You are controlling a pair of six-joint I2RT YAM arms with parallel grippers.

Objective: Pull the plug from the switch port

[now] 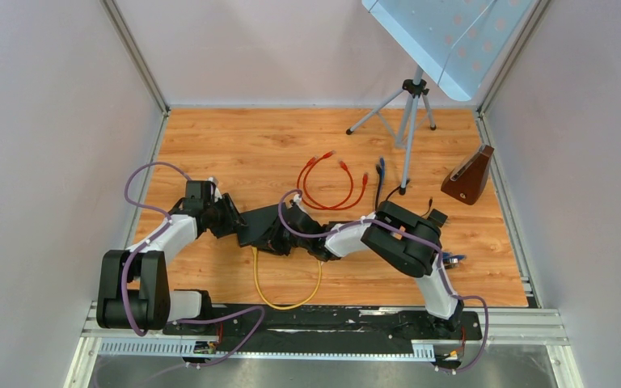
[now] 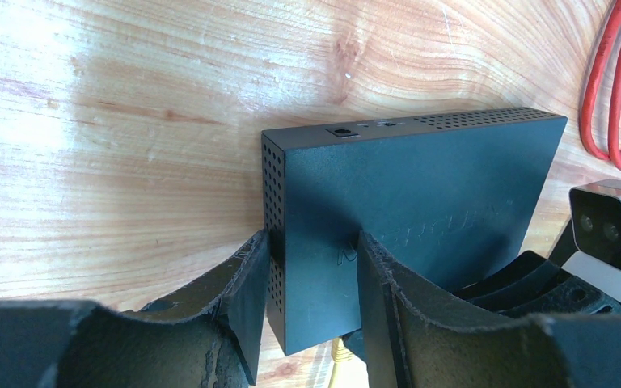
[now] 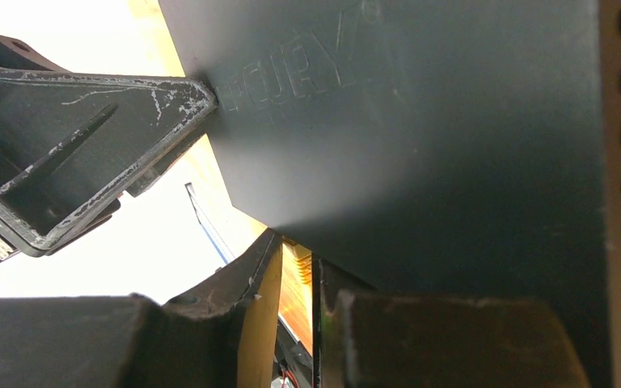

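The black switch box (image 2: 420, 202) is held up off the wooden table by my left gripper, in the top view between both arms. My left gripper is shut on the box's left end. My right gripper is at the box's near side, its fingers part open on either side of a yellow plug (image 3: 299, 260) just below the casing. From there the yellow cable (image 1: 256, 276) loops toward the front of the table. The port itself is hidden.
Red cables (image 1: 348, 199) lie behind the box. A tripod (image 1: 408, 129), dark cables (image 1: 378, 182) and a brown wooden object (image 1: 466, 178) stand or lie at the right. The back left of the table is clear.
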